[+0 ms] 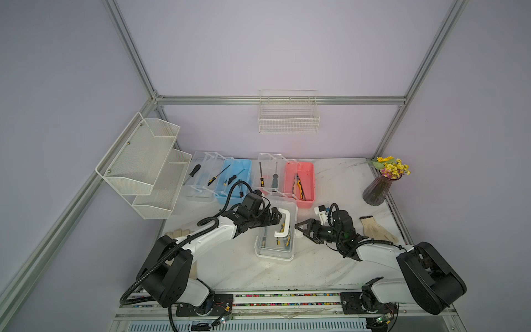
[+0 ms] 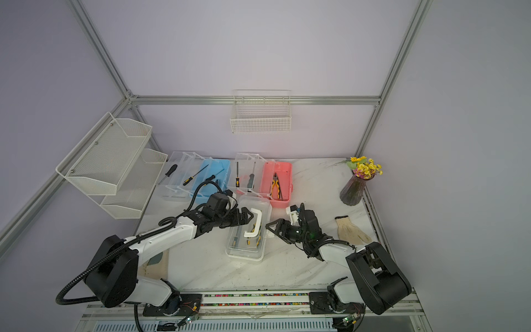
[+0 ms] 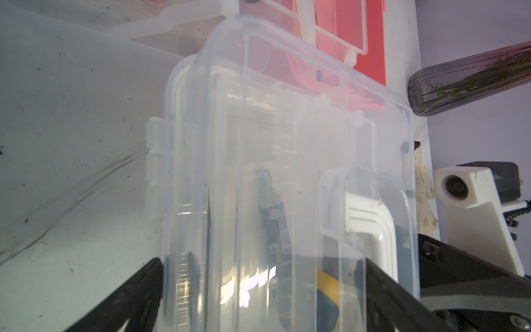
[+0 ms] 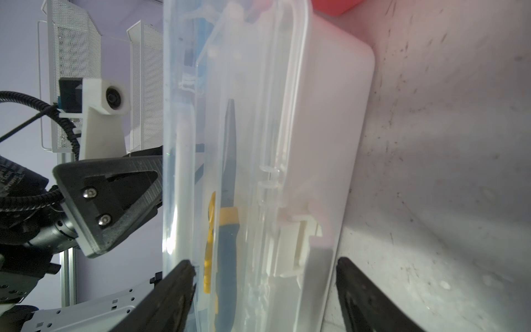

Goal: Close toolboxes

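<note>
A clear toolbox (image 1: 268,249) with white handle (image 2: 256,218) lies at the front centre, lid down, tools showing through. My left gripper (image 1: 273,215) is open over its upper left part; in the left wrist view the fingers straddle the lid. My right gripper (image 1: 303,229) is at the box's right side, fingers apart; in the right wrist view they flank that side, by a white latch (image 4: 298,243). Behind, a blue toolbox (image 1: 237,171) and a red toolbox (image 1: 307,179) stand with clear lids open, tools inside.
A vase of flowers (image 1: 376,191) stands at the back right, with a glove (image 1: 379,229) in front of it. More gloves lie at the left under the left arm. Mesh shelves (image 1: 138,166) hang on the left wall. The front table is fairly clear.
</note>
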